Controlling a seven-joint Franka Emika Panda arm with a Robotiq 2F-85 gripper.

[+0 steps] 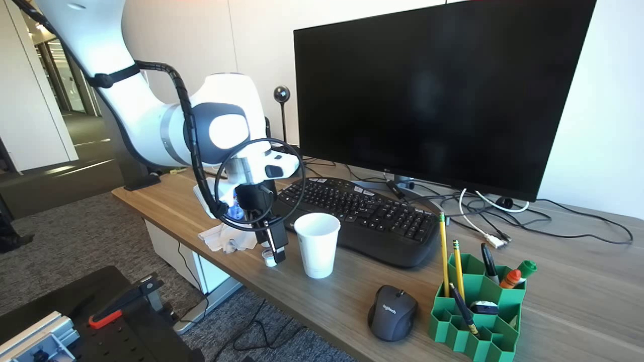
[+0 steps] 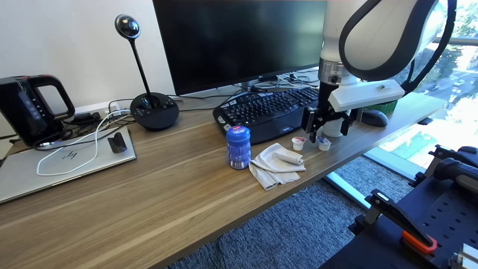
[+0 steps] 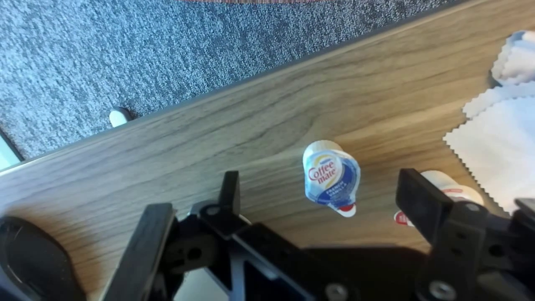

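Two small creamer cups stand on the desk. The one with a blue Coffee-mate lid shows in the wrist view between the open fingers, ahead of their tips and touched by neither as far as I can tell. A second creamer cup with a red and white lid is partly covered by the right finger. My gripper is open, low over the desk, with nothing held. Right of it in exterior view 1 stands a white paper cup, upright; the wrist view shows only bits of it behind the left finger.
A crumpled pale cloth and a blue canister lie to one side. The black keyboard is behind, the mouse and green pencil holder to the right. The desk's front edge is close.
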